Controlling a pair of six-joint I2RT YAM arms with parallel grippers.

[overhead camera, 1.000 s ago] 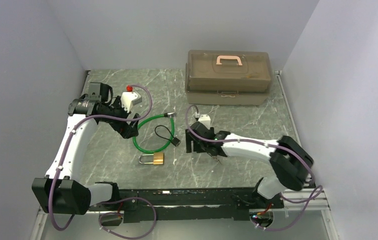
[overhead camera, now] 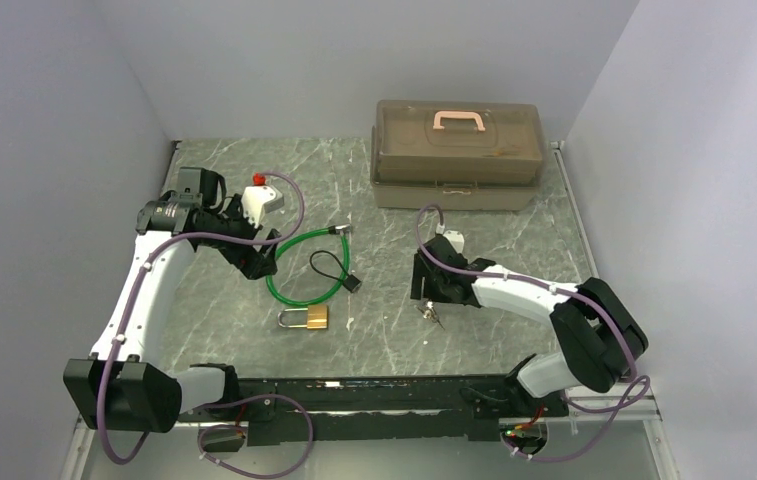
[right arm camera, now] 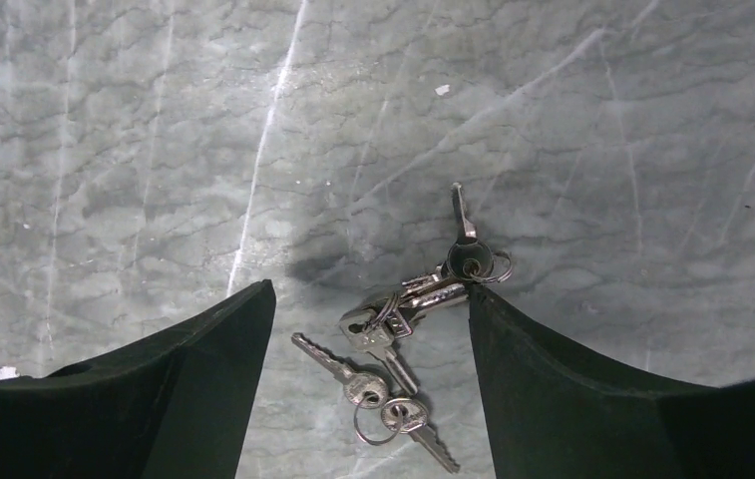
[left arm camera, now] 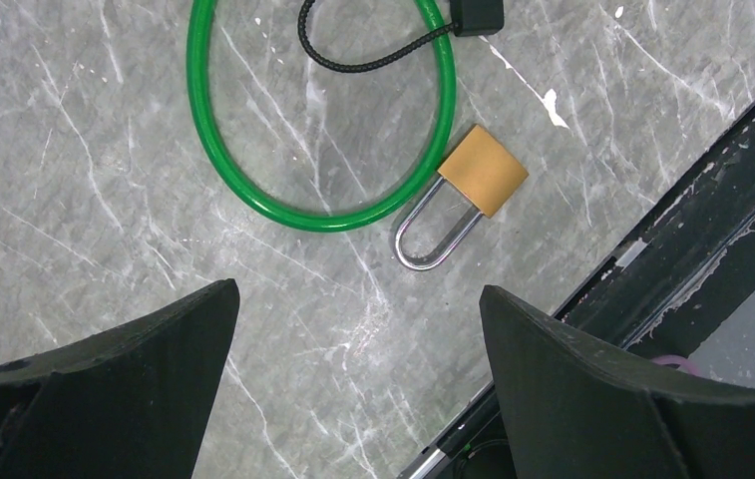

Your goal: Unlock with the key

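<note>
A brass padlock (overhead camera: 316,316) with a long shackle (left arm camera: 423,257) lies flat at the front middle-left of the table. A bunch of keys (overhead camera: 430,314) on rings lies just under my right gripper (overhead camera: 424,290); in the right wrist view the keys (right arm camera: 383,339) sit between and below its parted fingers, apparently still on the table. My left gripper (overhead camera: 260,258) hangs open over the left side, behind the padlock, with nothing between its fingers.
A green cable loop (overhead camera: 344,262) with a black connector lies behind the padlock, a dark corded fob (overhead camera: 351,283) inside it. A brown toolbox (overhead camera: 454,150) fills the back right.
My right gripper has shifted right over the past second to above the keys. The left arm is nearly unmoved; padlock and keys lie where they were.
</note>
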